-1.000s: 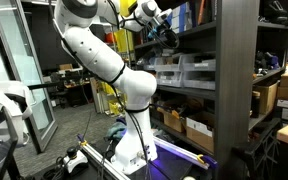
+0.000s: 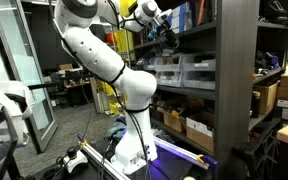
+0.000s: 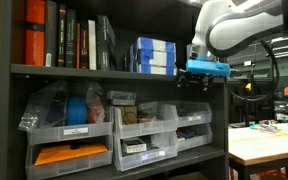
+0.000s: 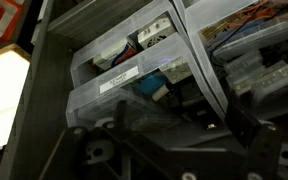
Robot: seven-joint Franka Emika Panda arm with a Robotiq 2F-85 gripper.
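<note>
My gripper is at the bottom of the wrist view, its two dark fingers [image 4: 249, 128] wide apart. It looks open, and I see nothing held between them. Below it are translucent grey bins [image 4: 111, 84] with small parts inside. From outside, the gripper [image 3: 206, 76] hangs in front of the upper shelf, near the right-hand stacked bins [image 3: 193, 113]. No contact with a bin is visible. The white arm [image 2: 136, 90] reaches up to the top of the shelving.
Books [image 3: 69, 40] and blue-and-white boxes [image 3: 154, 56] line the upper shelf [image 3: 84, 73]. More bins [image 3: 144, 128] stand below it, one group holding orange and blue things. A dark upright post [image 2: 234, 80] borders the shelving. A wooden table [image 3: 264, 147] stands at the right.
</note>
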